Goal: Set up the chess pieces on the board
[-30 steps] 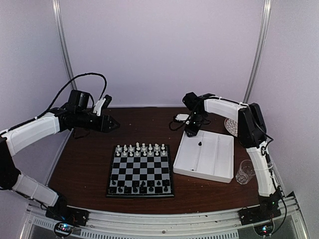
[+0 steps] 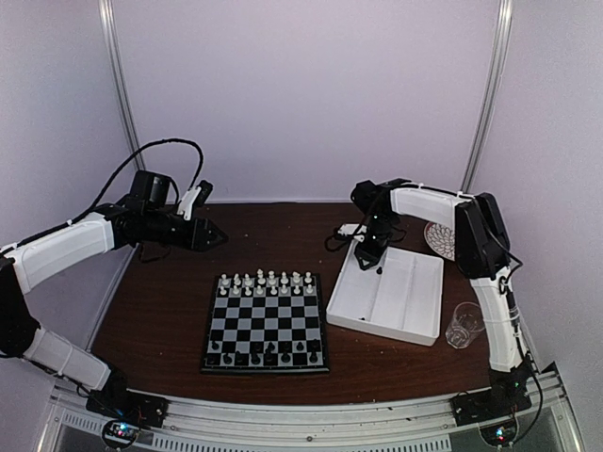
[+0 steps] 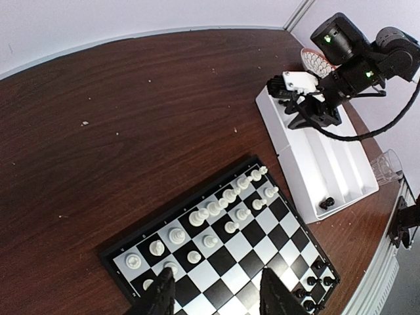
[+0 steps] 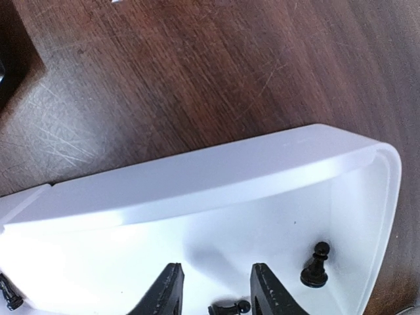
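Note:
On the chess board [image 2: 266, 322], white pieces [image 2: 267, 282] fill two rows at the far side, and black pieces [image 2: 264, 356] stand along the near side. In the right wrist view the white tray [image 4: 216, 187] holds an upright black pawn [image 4: 317, 266] by its end wall. A second black piece [image 4: 225, 308] lies on its side between and just beyond the fingers of my right gripper, which stands part open above the tray, gripping nothing. Another dark piece [image 4: 10, 293] is at the left edge. My left gripper is open and empty, up at the left.
A clear glass [image 2: 464, 325] stands right of the tray, and a white patterned bowl [image 2: 439, 239] sits behind it, partly hidden by the right arm. Bare table [image 2: 273, 235] lies behind the board.
My right gripper has shifted slightly right and toward the near side over the tray. The left arm and the pieces on the board look unmoved.

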